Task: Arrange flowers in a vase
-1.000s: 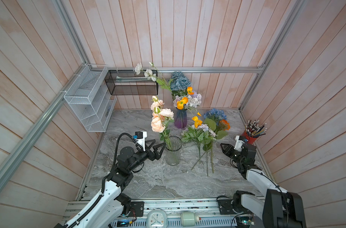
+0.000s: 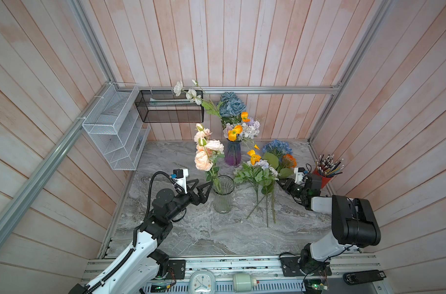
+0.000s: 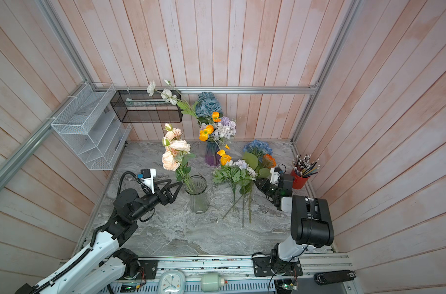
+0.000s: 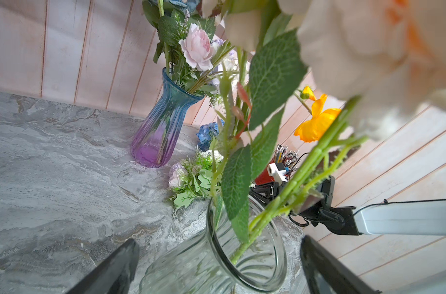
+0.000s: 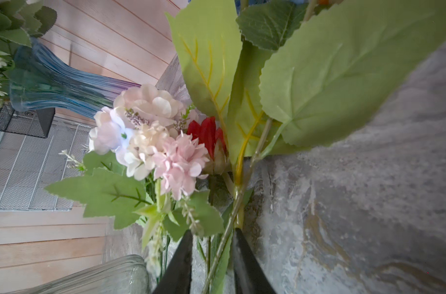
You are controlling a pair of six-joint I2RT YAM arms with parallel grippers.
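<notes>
A clear glass vase [image 2: 223, 201] stands upright mid-table. A peach rose stem [image 2: 203, 159] leans in its mouth, blooms toward the back left. Left of the vase, my left gripper [image 2: 206, 192] is open, its spread fingers [image 4: 116, 269] apart from the stem. Several stems lie on the table to the right: white-and-pink blossoms [image 5: 156, 139], an orange poppy [image 2: 253, 157], a blue hydrangea [image 2: 276, 147] and an orange bloom [image 2: 289, 160]. My right gripper is at these stems, its fingers part open; a thin brown stem [image 5: 230, 223] runs between them, with a visible gap.
A blue-purple vase [image 2: 233, 154] full of flowers stands behind the clear one. A red cup [image 2: 324, 181] of pens sits right of my right gripper. White wire racks [image 2: 117, 132] and a black mesh basket [image 2: 169, 115] hang at the back left. The front table is free.
My right gripper has moved left and slightly back, up to the lying stems. The left arm, the peach rose and the vases look unchanged.
</notes>
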